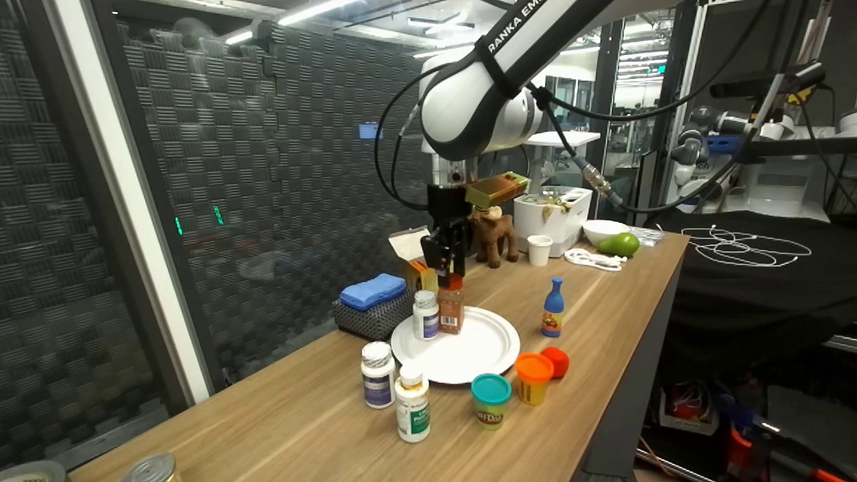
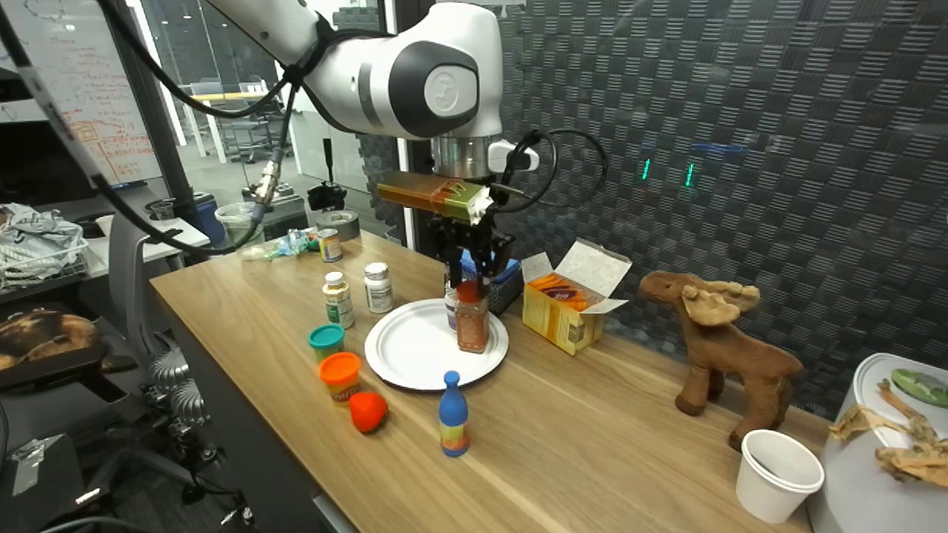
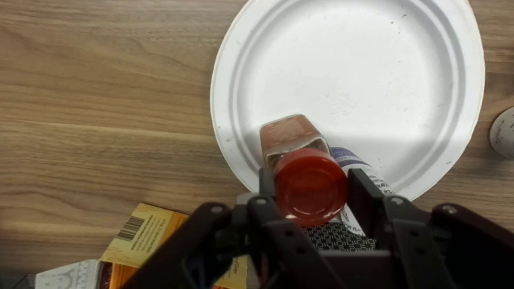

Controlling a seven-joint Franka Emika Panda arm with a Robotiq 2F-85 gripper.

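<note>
A clear jar of reddish contents (image 1: 450,313) with a red lid (image 3: 311,185) is at the back part of the white paper plate (image 1: 482,353). My gripper points down and is shut on the jar's lid, one finger on each side. Whether the jar's base rests on the plate or hangs just over it, I cannot tell. Right beside the jar is a white bottle with a purple label (image 1: 425,317), at the plate's back edge; in exterior view 2 the jar partly hides it.
Near the plate stand two white bottles (image 1: 378,376) (image 1: 413,406), teal (image 1: 491,399) and orange (image 1: 533,377) tubs, a red object (image 1: 558,361) and a blue bottle (image 2: 453,414). Behind are a dark basket with blue cloth (image 1: 373,290) and an open yellow box (image 2: 563,311). The plate's front is bare.
</note>
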